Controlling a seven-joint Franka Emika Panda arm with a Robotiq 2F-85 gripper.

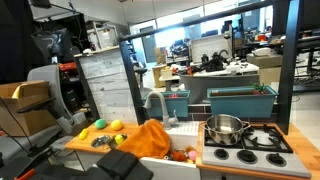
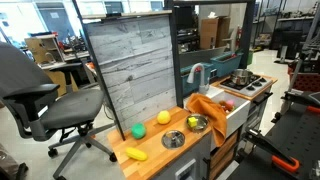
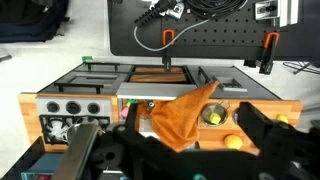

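In the wrist view my gripper stands open, its dark fingers spread at the lower edge with nothing between them. Below it an orange cloth point(image 3: 178, 121) lies crumpled, partly over the white sink; in exterior view 1 the cloth point(image 1: 147, 138) hangs over the sink's left side. A metal pot point(image 1: 226, 128) rests on the stove point(image 1: 255, 158). Left of the sink are a metal bowl with something yellow-green in it point(image 2: 197, 122), a yellow ball point(image 2: 164, 117), a green ball point(image 2: 138, 131) and a yellow banana-shaped piece point(image 2: 136, 154).
Behind the sink stands a grey faucet point(image 1: 158, 104) between teal planter boxes point(image 1: 242, 104). A grey plank panel point(image 2: 135, 68) rises behind the left counter. A round metal lid point(image 2: 172, 139) lies there too. An office chair point(image 2: 62, 98) stands on the floor beyond.
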